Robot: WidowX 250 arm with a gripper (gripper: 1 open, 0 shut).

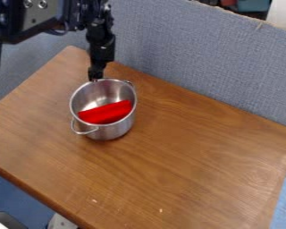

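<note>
A silver pot (103, 130) with handles sits on the wooden table, holding a red oblong object (106, 112) in its lower part. My black gripper (96, 73) is lowered at the pot's back rim, fingertips at or just inside the rim. Whether the fingers are apart or closed is too small and dark to tell.
The wooden table (199, 161) is clear to the right and in front of the pot. A grey padded wall (193, 54) runs along the back. A blue strip (281, 201) lies at the right edge.
</note>
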